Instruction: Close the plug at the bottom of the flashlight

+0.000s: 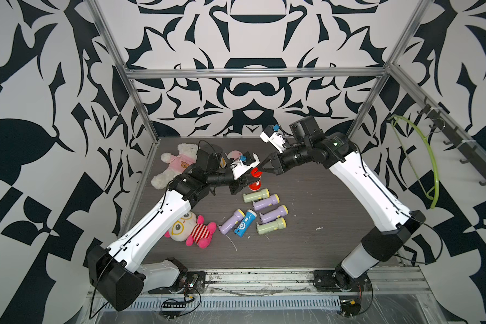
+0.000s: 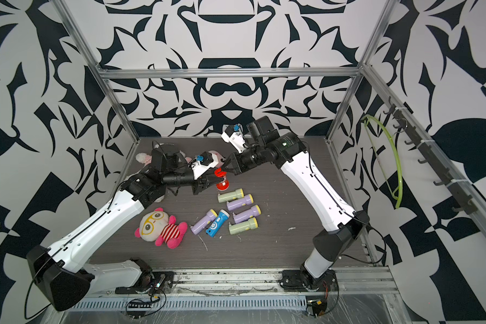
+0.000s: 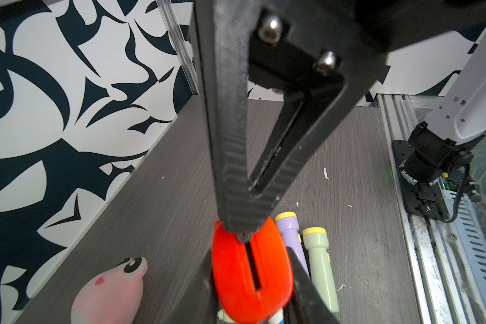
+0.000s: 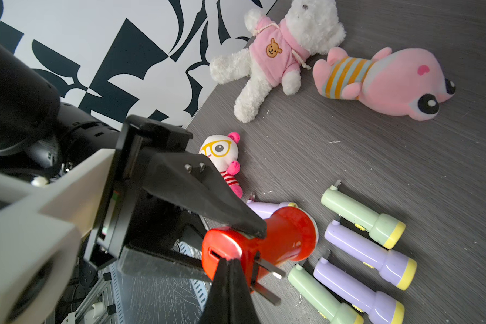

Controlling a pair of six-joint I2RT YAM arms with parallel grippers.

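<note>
The red flashlight (image 4: 286, 232) is held off the table with its lens end pointing away and down. My left gripper (image 1: 253, 178) is shut across it near the bottom end. In the right wrist view, two metal plug prongs (image 4: 272, 268) stick out from its side near that end. The slotted red end face (image 3: 264, 270) looks toward the left wrist camera. My right gripper is shut, its tips together at the bottom end; nothing shows between them. From the left wrist, its black fingertip (image 3: 242, 213) overlaps the top of the red end; contact cannot be told for sure.
Several green and purple flashlights (image 4: 361, 294) lie on the table below, with a blue one (image 1: 245, 223) among them. Plush toys, including a white bear (image 4: 275, 59) and a pink one (image 4: 394, 81), lie to the left. The table's right side is clear.
</note>
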